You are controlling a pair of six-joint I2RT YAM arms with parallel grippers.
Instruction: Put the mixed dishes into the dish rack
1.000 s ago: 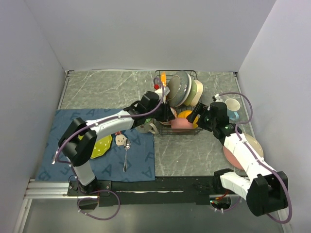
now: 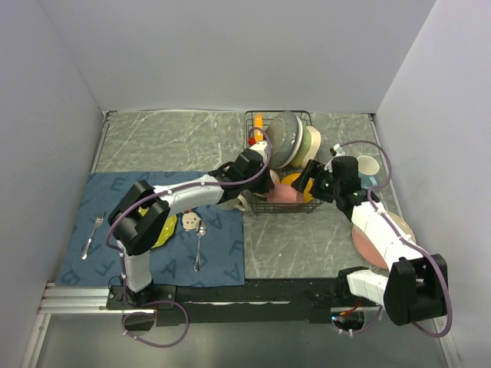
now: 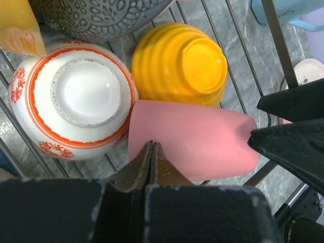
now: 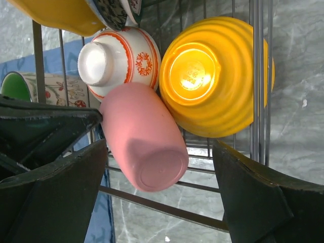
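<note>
The dish rack [image 2: 252,126] holds a pink cup [image 2: 282,193] lying on its side near the front edge. Beside it, upside down, are a yellow bowl [image 4: 235,76] and a white bowl with orange pattern [image 3: 86,98]. My left gripper is shut, its tips at the pink cup's near side with nothing visible between them. Over the rack's right front, my right gripper stands open, its fingers on either side of the pink cup [image 4: 144,136]. Plates and bowls [image 2: 283,138] lean in the back of the rack.
A blue mat [image 2: 169,264] on the left bears a yellow-green plate [image 2: 165,231], a fork [image 2: 92,234], a spoon [image 2: 199,245] and a patterned mug [image 2: 238,203] at its edge. At right are a light blue mug [image 2: 367,167] and stacked plates [image 2: 368,248]. The counter before the rack is clear.
My left gripper has moved slightly right and forward over the rack's front. Its fingers closed at the pink cup but missed it and came together empty. The right gripper has shifted a little left over the pink cup.
</note>
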